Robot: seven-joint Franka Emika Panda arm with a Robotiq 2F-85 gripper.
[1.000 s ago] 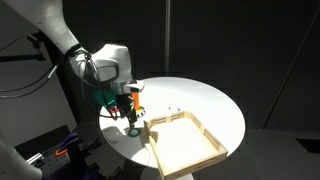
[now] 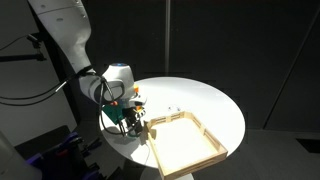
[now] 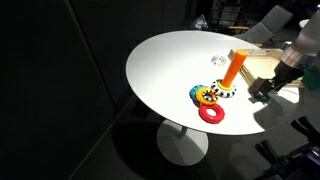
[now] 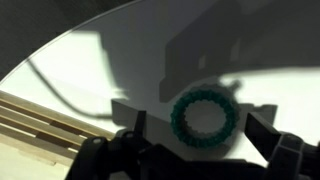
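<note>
In the wrist view a green beaded ring [image 4: 177, 122] lies flat on the white table, with the table showing through its hole. My gripper is open, one dark finger on either side of the ring in that view. Exterior view 1 has the gripper [image 2: 131, 127] low over the near part of the table, left of the wooden tray, and it mostly hides the ring. From exterior view 2 the gripper [image 3: 259, 96] appears at the right, close to the tabletop. Whether the fingertips touch the table is unclear.
A wooden tray [image 2: 153, 144] stands close beside the gripper. An orange post [image 3: 236, 68] rises from a black-and-white ring [image 3: 224, 90]; yellow [image 3: 206, 97], blue [image 3: 194, 92] and red rings [image 3: 212, 114] lie nearby. The table [image 3: 165, 65] is clear on that view's left.
The arm has come down and slightly to the right in exterior view 1, bringing the gripper over the ring, which showed more clearly before. The tray has stayed put.
</note>
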